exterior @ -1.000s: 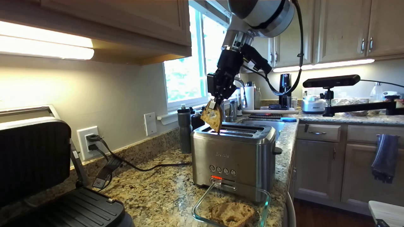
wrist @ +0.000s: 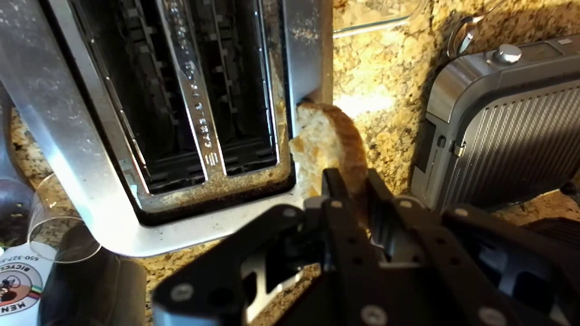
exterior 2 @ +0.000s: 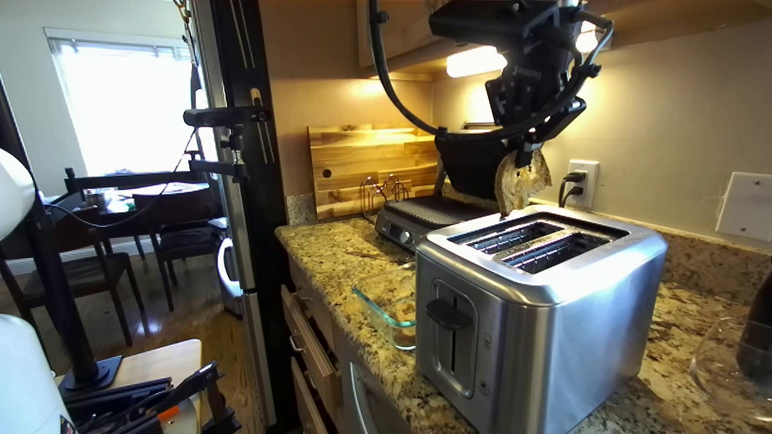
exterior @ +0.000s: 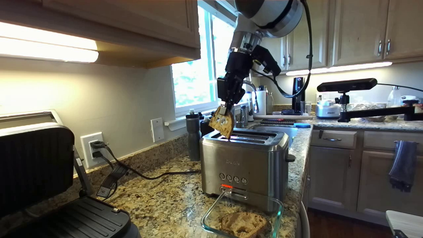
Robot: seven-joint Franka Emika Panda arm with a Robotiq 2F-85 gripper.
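Observation:
My gripper is shut on a slice of bread, pinching it near its top. In exterior view 1 the slice hangs tilted, its lower tip at the near top edge of the steel toaster. From the wrist it shows beside the slots, over the rim on the grill side; whether it touches the metal I cannot tell. Both slots look empty in exterior view 2. Another slice lies in the glass dish in front of the toaster.
An open contact grill stands to the left in exterior view 1. A dark bottle is close behind the toaster, and a clear glass stands on its far side. The power cord crosses the counter.
The arm has shifted very slightly to the left in exterior view 1, with the slice still held. Toaster and dish have not moved.

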